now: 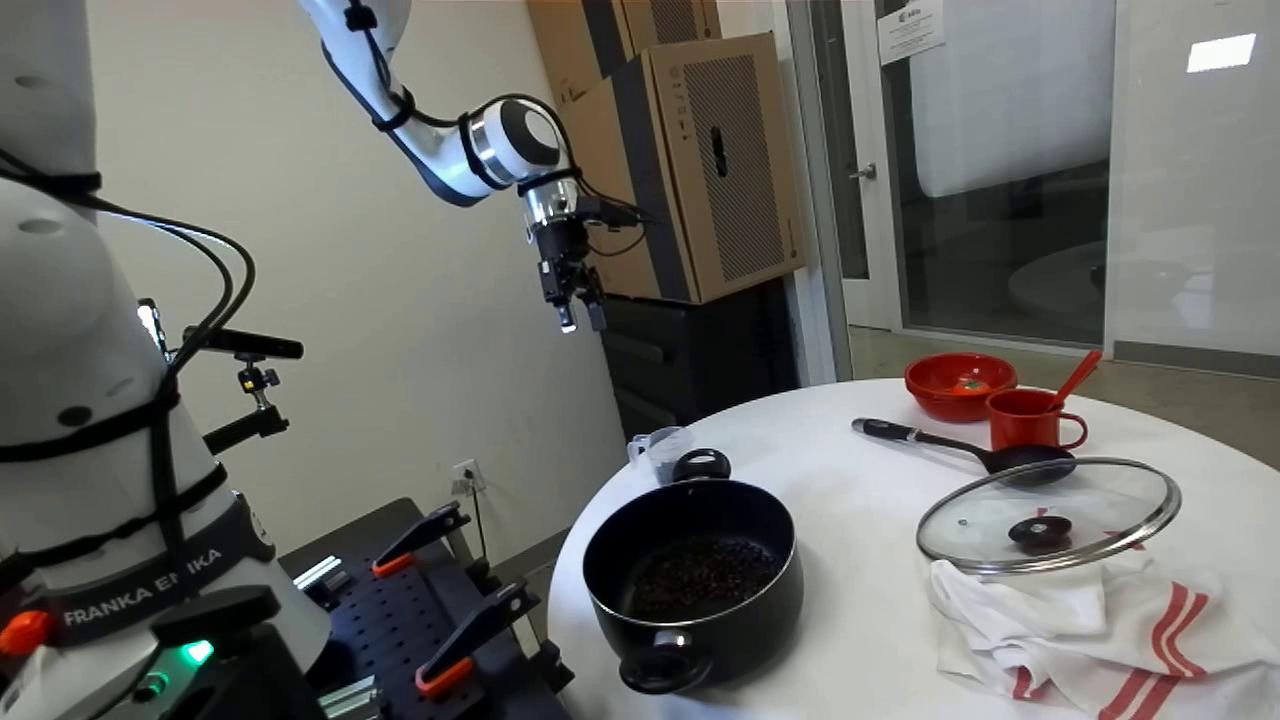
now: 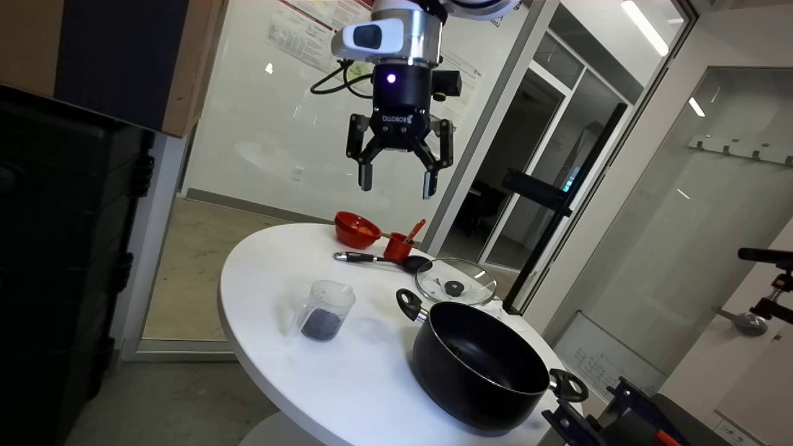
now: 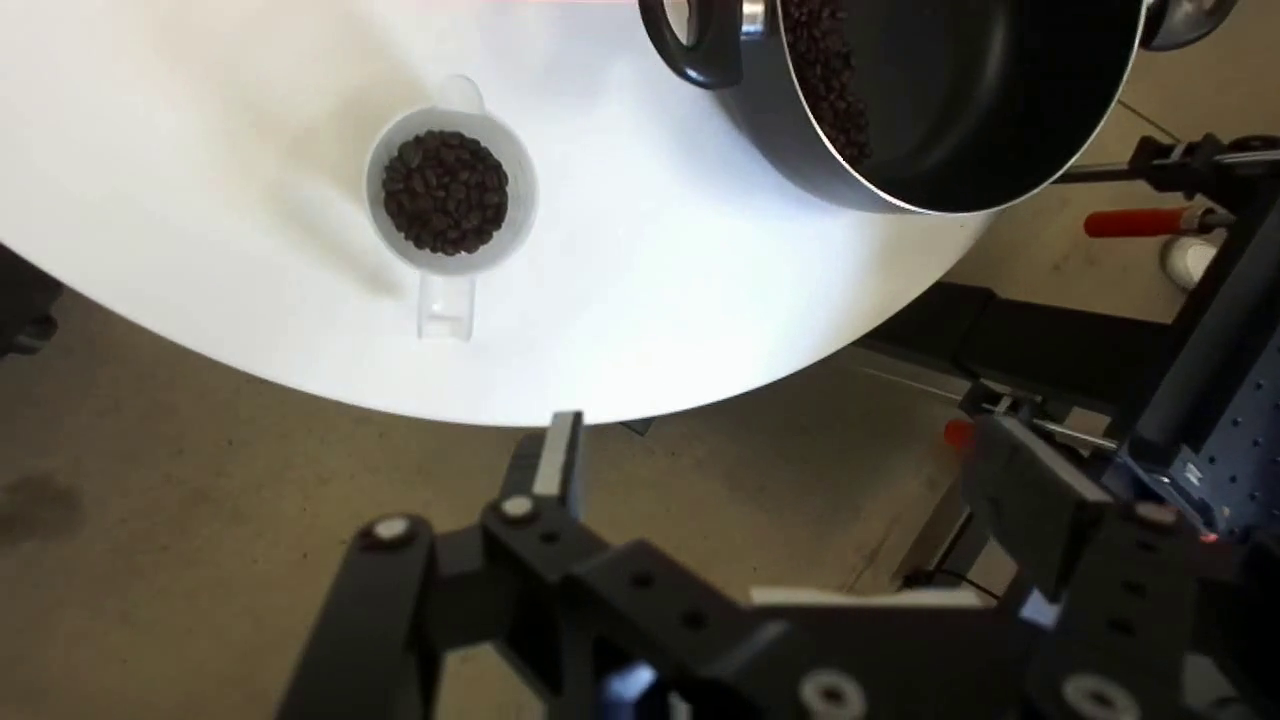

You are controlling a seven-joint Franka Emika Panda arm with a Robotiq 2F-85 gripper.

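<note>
My gripper (image 2: 397, 186) hangs well above the table, open, with nothing between its fingers. In the wrist view its spread fingers (image 3: 558, 462) are over the floor, beyond the table's edge. A clear measuring cup (image 3: 518, 222) of dark beans stands upright near that edge, its handle towards the gripper; in exterior view 1 the pot partly hides this cup (image 1: 663, 451). Beside it is a black two-handled pot (image 2: 476, 371), uncovered, with dark beans (image 1: 705, 578) on its bottom.
A glass lid (image 1: 1050, 516) rests on a white, red-striped towel (image 1: 1116, 648). Behind are a black ladle (image 1: 942, 439), a red mug (image 1: 1022, 420) and a red bowl (image 1: 960, 386). Cardboard boxes (image 1: 732, 168) stand close behind the gripper. Between cup and ladle the table is bare.
</note>
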